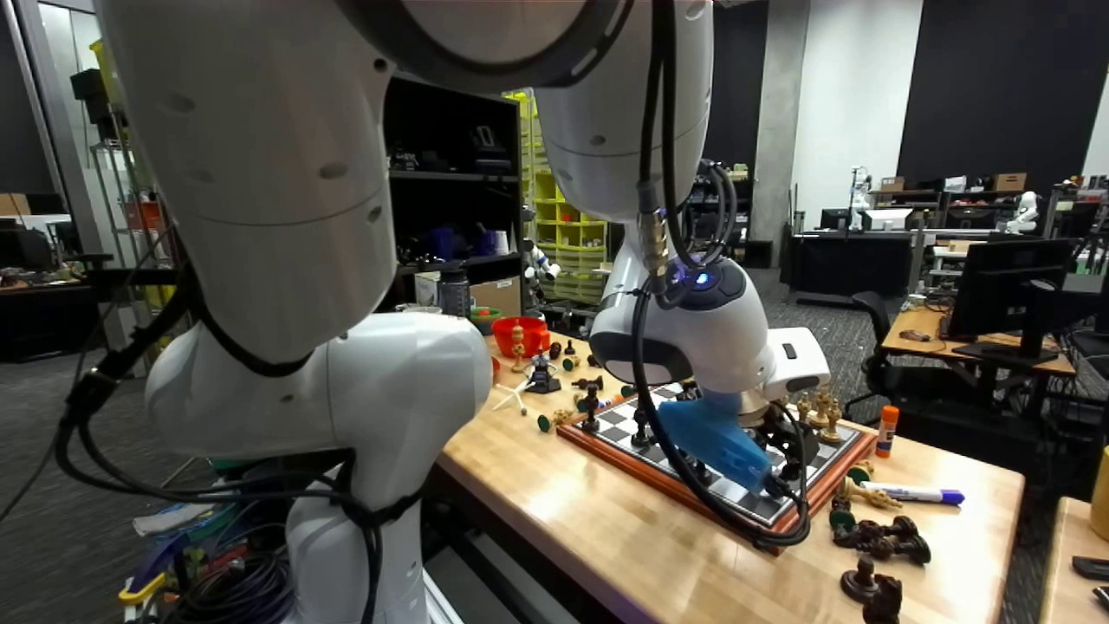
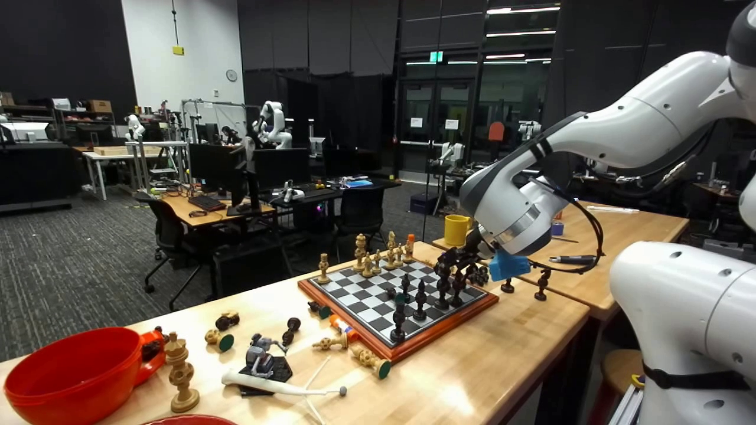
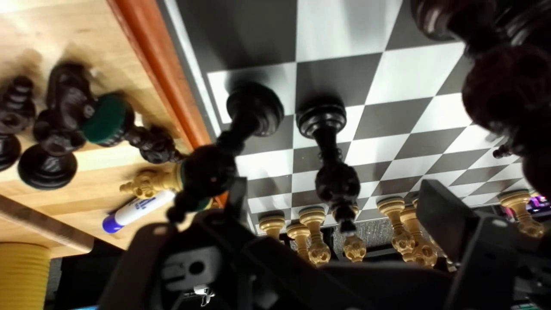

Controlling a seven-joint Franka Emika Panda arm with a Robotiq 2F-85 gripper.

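The chessboard (image 2: 368, 291) with its reddish-brown rim lies on the wooden table. Over its far right part in exterior view 2 is my gripper, its fingers (image 3: 236, 199) apart. In the wrist view a dark chess piece (image 3: 336, 181) stands upright on the board, lined up with the gap between the fingers, touching neither visibly. Another dark piece (image 3: 212, 168) stands just outside the left finger, near the board's edge. More dark pieces (image 2: 420, 301) stand along that side, and pale pieces (image 2: 359, 249) along the opposite side. The exterior views partly hide the fingertips.
Fallen dark pieces (image 1: 884, 539) and a white marker (image 1: 915, 494) lie beside the board. An orange glue stick (image 1: 886, 432) stands near its corner. At the other end are a red bowl (image 2: 74, 375), loose pieces and a small robot figure (image 2: 262, 356). The front table strip is bare.
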